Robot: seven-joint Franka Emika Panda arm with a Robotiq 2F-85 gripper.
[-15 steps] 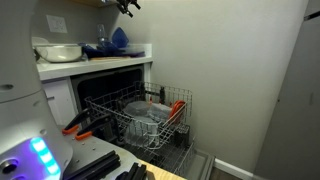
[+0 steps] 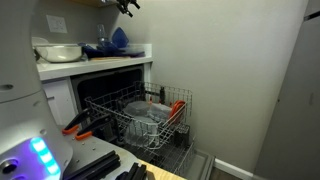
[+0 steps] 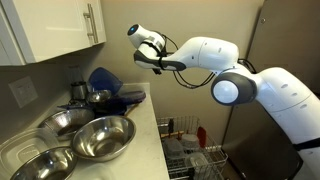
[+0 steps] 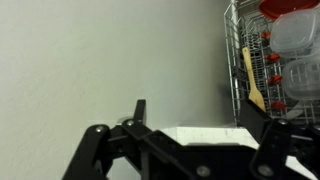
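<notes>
In the wrist view my gripper stands open, its two dark fingers wide apart with nothing between them. Past the fingers lie a plain pale wall and, at the right, the wire dish rack. A wooden spoon, clear plastic containers and a red item sit in that rack. Exterior view 1 shows the pulled-out rack low beside the counter, with orange-red pieces at its right side. The arm reaches high across the second exterior view, well above the rack.
Several metal bowls stand on the white counter, with blue dishware at its far end. A wall cabinet hangs above the counter. Free floor lies right of the rack.
</notes>
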